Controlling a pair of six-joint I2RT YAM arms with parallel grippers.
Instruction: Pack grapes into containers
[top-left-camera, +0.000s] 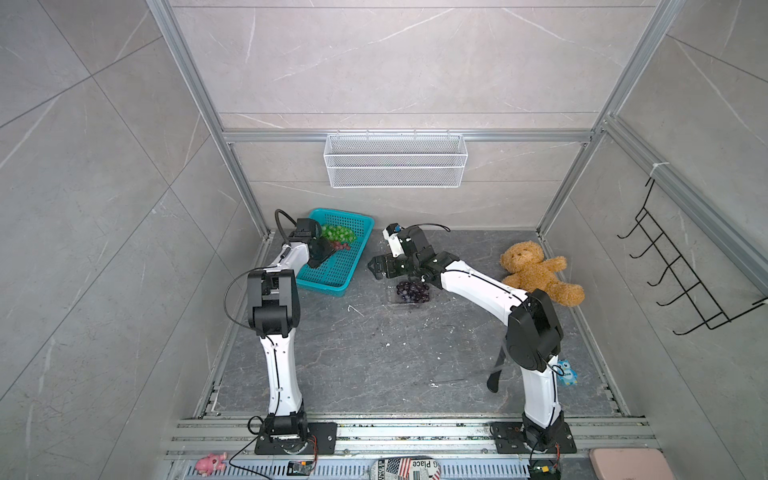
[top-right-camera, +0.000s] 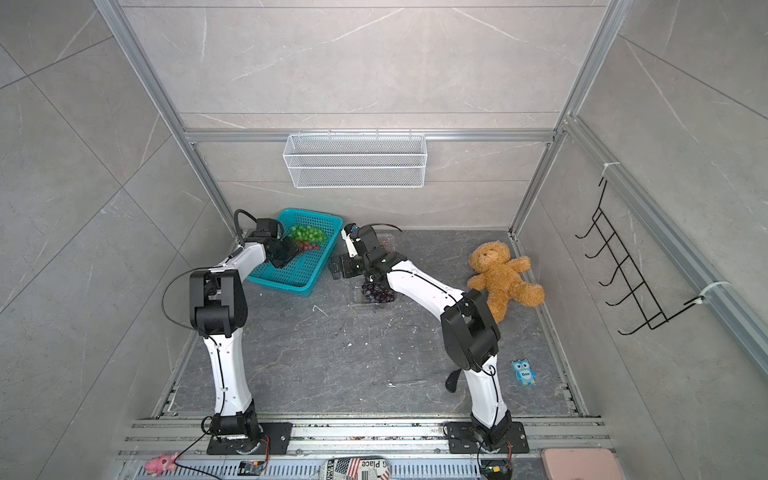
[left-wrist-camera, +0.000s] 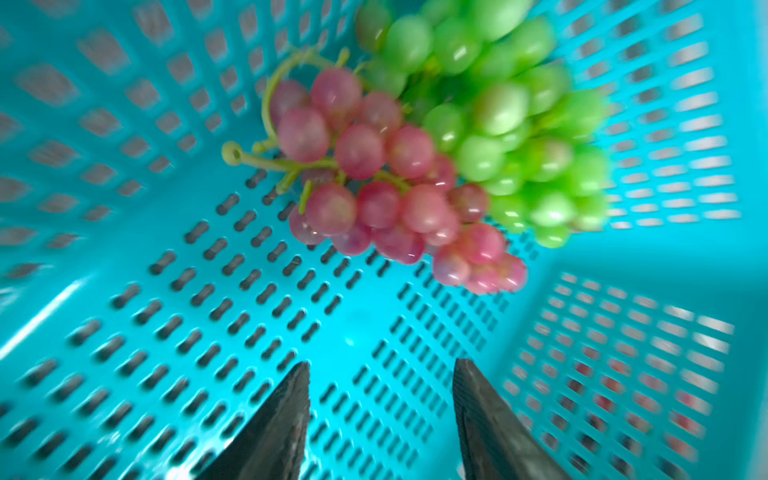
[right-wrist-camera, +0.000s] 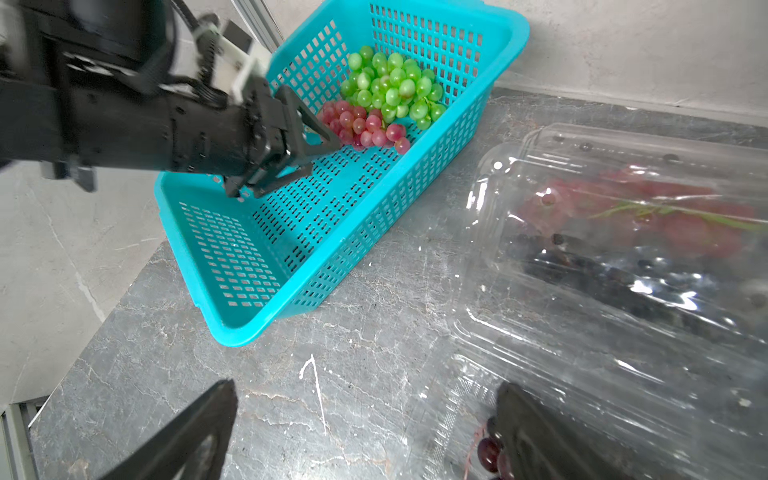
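Note:
A teal basket (top-left-camera: 336, 272) at back left holds red grapes (left-wrist-camera: 360, 152) and green grapes (left-wrist-camera: 500, 108) at its back end. My left gripper hangs over the basket, open, fingers short of the red bunch with nothing between them. Clear plastic containers (right-wrist-camera: 592, 304) stand to the right of the basket; dark grapes (top-left-camera: 413, 291) lie in the front one, and red and dark grapes show through the back one. My right gripper is open above these containers, its fingers blurred in its wrist view.
A teddy bear (top-right-camera: 500, 280) sits at right, a small blue owl toy (top-right-camera: 523, 371) near the front right. A white wire rack (top-left-camera: 395, 160) hangs on the back wall. The middle front of the table is mostly clear.

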